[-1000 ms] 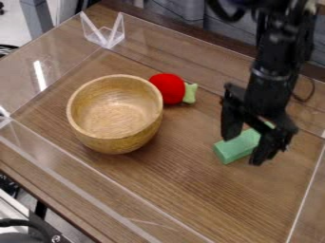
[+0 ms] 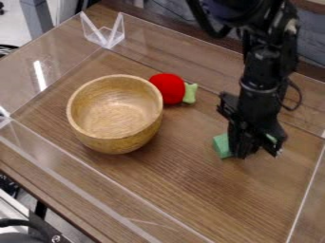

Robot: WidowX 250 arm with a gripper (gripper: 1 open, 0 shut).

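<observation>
My black gripper (image 2: 248,141) is lowered at the right of the table, over a green object (image 2: 221,145) that it largely hides. Whether its fingers hold the object or only surround it cannot be told. A wooden bowl (image 2: 113,105) stands to the left, and a red tomato-like toy (image 2: 170,88) with a pale green piece at its right lies behind the bowl's right side.
The wooden table (image 2: 146,190) is clear in front of the bowl and the gripper. A small clear plastic object (image 2: 102,31) lies at the back left. The table's left edge runs along the left of the view.
The gripper has come down onto the green object over the last second, covering more of it. The bowl and red toy have not moved.
</observation>
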